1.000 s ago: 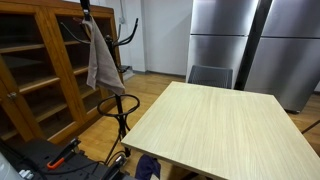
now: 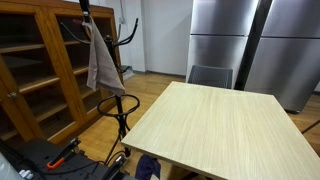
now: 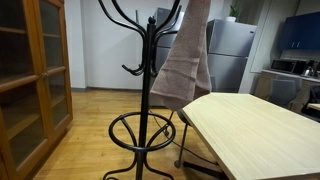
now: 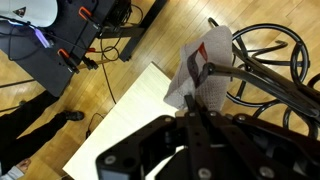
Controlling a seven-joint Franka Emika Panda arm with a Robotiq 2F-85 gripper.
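A grey-brown towel [image 2: 103, 65] hangs high up beside the black coat rack [image 2: 121, 103]. My gripper [image 2: 86, 18] is above the towel, shut on its upper end. In exterior view 2 the towel [image 3: 183, 70] drapes down just right of the rack's upright [image 3: 146, 95], its top cut off by the frame. From the wrist, the towel [image 4: 205, 65] shows beyond the fingertips of the gripper, and a dark rack arm [image 4: 265, 82] crosses in front of it. Whether the cloth touches a hook is unclear.
A pale table [image 2: 215, 125] fills the middle, mostly bare. Glass-fronted wooden cabinets [image 2: 35, 75] stand at the left behind the rack. A dark chair [image 2: 210, 76] is at the table's far side, and cables [image 2: 95, 165] lie on the floor near the base.
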